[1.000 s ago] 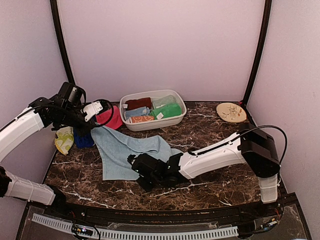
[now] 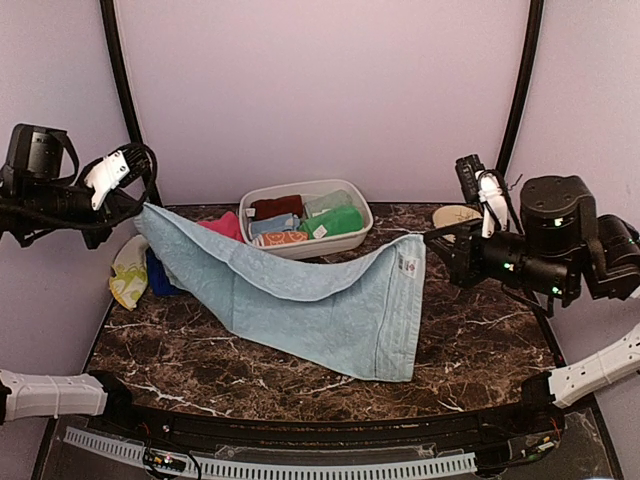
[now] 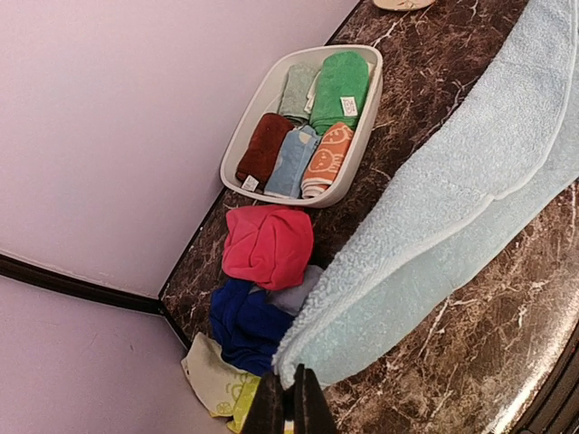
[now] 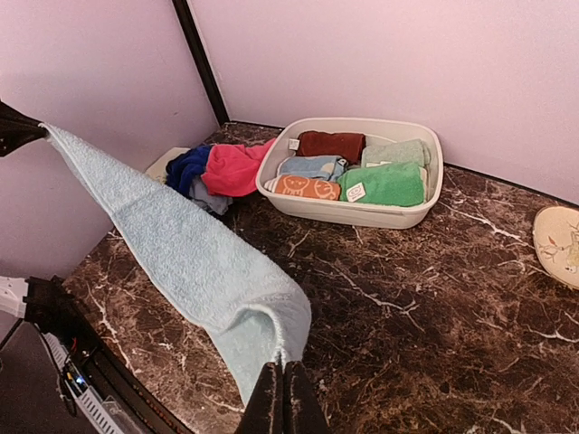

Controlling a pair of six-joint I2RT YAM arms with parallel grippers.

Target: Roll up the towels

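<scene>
A light blue towel (image 2: 310, 320) hangs stretched between my two raised grippers, its lower part draped low over the dark marble table (image 2: 480, 350). My left gripper (image 2: 138, 207) is shut on its left corner; in the left wrist view the towel rises from the fingertips (image 3: 291, 387). My right gripper (image 2: 432, 240) is shut at the towel's right corner, near a white label; in the right wrist view the towel (image 4: 181, 235) runs from between the fingertips towards the upper left.
A white bin (image 2: 250, 244) of rolled towels stands at the back. A pile of crumpled red (image 3: 267, 244), blue (image 3: 237, 321) and yellow cloths lies left of it. A round pale board (image 4: 556, 240) lies at the back right. The table's right side is mostly clear.
My right gripper has moved up and right from the middle of the table, and the left has moved left and up. The towel is lifted and spread out between them.
</scene>
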